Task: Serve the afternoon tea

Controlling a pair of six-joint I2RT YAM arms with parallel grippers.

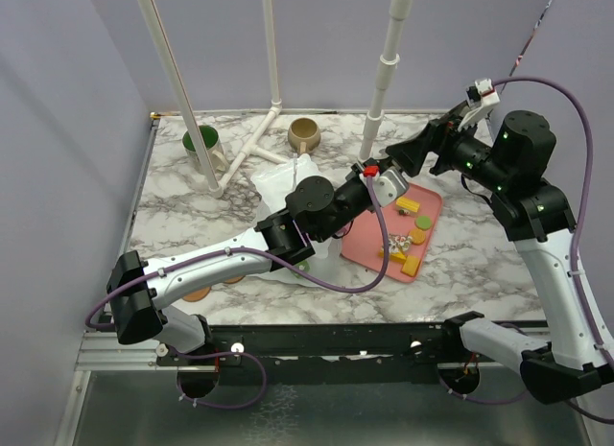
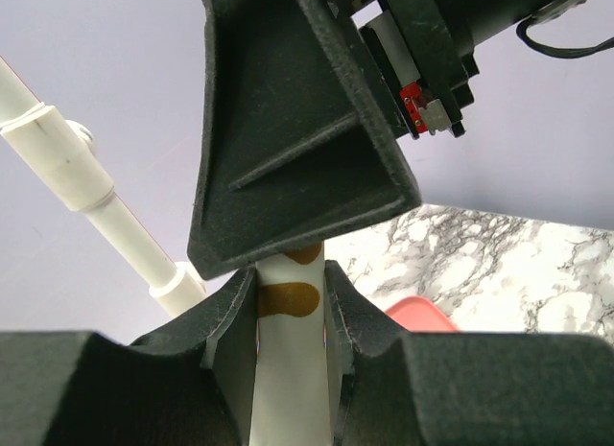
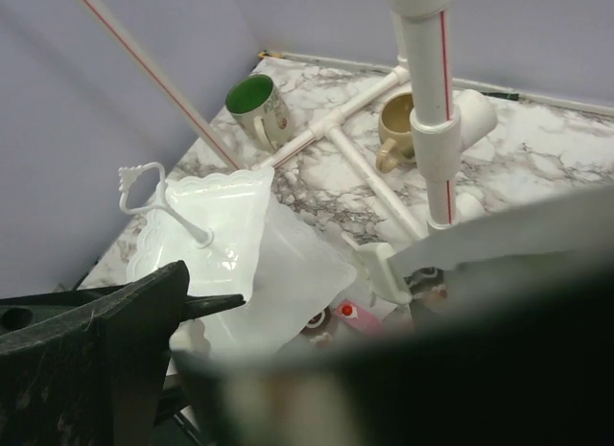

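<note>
My left gripper is shut on a white piece with brown patches (image 2: 289,355), held upright above the table. In the left wrist view a broad black finger (image 2: 297,120) of the right gripper crosses over the top of this piece. The right gripper (image 1: 408,156) meets the left one in the top view; its fingers are open, though their tips are partly hidden there. Below the left arm stands a white scalloped tiered stand (image 3: 206,240) with a curved handle. A pink tray (image 1: 429,201) carries yellow pieces and small pale items.
White pipes (image 1: 379,101) rise from the table behind the grippers. A mug with green inside (image 1: 208,139) stands back left, a tan mug (image 1: 304,134) back centre. Round brown discs (image 1: 197,294) lie at front left. Bare marble (image 1: 499,273) shows at the right.
</note>
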